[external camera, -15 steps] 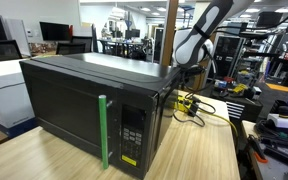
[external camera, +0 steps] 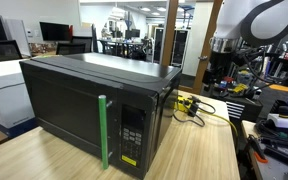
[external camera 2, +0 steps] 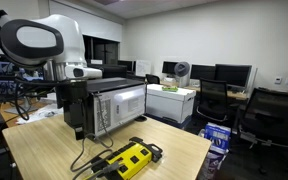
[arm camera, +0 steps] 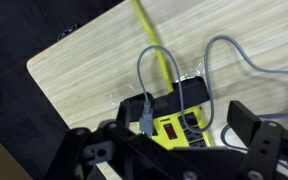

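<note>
My gripper stands open over the table, its two dark fingers (arm camera: 252, 126) wide apart at the bottom of the wrist view. Nothing is held between them. Below it lies a yellow and black device (arm camera: 171, 128) with a grey cable (arm camera: 212, 70) looping from it. Exterior view 2 has the same device (external camera 2: 130, 162) at the table's front edge, with the gripper (external camera 2: 92, 122) above and to its left. A black microwave (external camera: 94, 105) with a green strip (external camera: 103, 132) on its door hides part of the device in exterior view 1.
Wooden table (external camera 2: 179, 143) is bare to the right of the device except for cables. A yellow cable (arm camera: 156, 42) runs from the device across the tabletop. Office chairs (external camera 2: 269, 118) stand beyond the table, and white boxes (external camera: 9, 98) sit beyond the microwave.
Across exterior view 1, the white arm has moved right, away from the microwave, and looms larger. The microwave and the cables have stayed put.
</note>
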